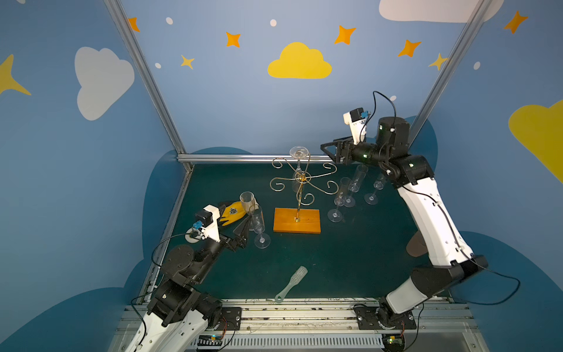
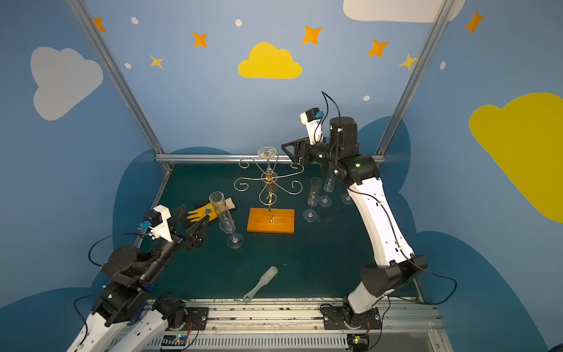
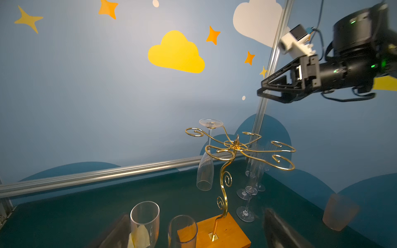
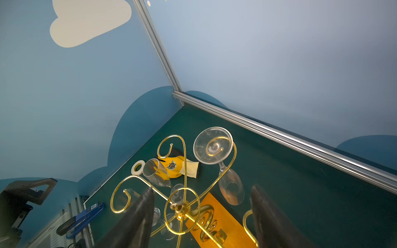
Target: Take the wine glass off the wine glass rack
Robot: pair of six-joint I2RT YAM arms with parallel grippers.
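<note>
A gold wire rack (image 3: 235, 145) stands on a wooden base (image 1: 296, 227). One wine glass (image 3: 205, 173) hangs upside down in a rear loop, its foot (image 4: 213, 145) on top. My right gripper is raised above and right of that glass, apart from it, with nothing held; it stands part open. My left gripper (image 2: 200, 224) stands open low at the left, near upright glasses (image 1: 247, 205), holding nothing.
More glasses (image 1: 335, 216) stand right of the rack. A yellow glove (image 1: 231, 214) and white ring lie at the left, a spatula (image 1: 290, 284) in front, a brown cup (image 3: 339, 210) at the right. The front middle is mostly clear.
</note>
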